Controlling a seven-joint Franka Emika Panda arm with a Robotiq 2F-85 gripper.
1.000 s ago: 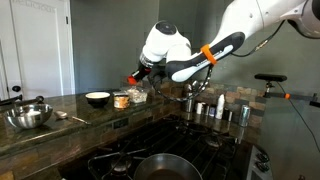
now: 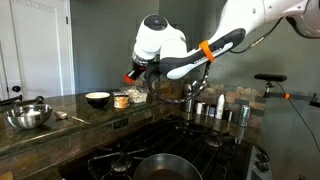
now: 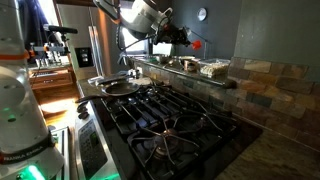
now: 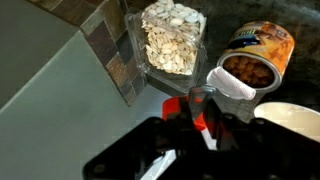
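In the wrist view my gripper is shut on a small red object [image 4: 172, 107], whose full shape is partly hidden by the dark fingers. The same red object [image 2: 128, 79] shows below the gripper's tip in exterior view 1, and as a red spot [image 3: 196, 44] in exterior view 2. It hangs above the raised counter. Below it stand an opened can [image 4: 265, 46] with brown contents and its lid bent up, and a clear tub [image 4: 172, 45] of pale flakes or nuts. A bowl with a white inside [image 4: 292, 120] lies to the right.
A dark bowl [image 2: 97, 99], a metal bowl [image 2: 28, 117] and a spoon [image 2: 70, 117] rest along the counter. The stove holds a black pan [image 2: 167, 167]. Bottles [image 2: 219, 108] line the back right. A wall [image 4: 70, 120] rises close beside the gripper.
The arm's white wrist has shifted left and tilted slightly in exterior view 1. The red object has moved only a little left and up. The counter items look unmoved.
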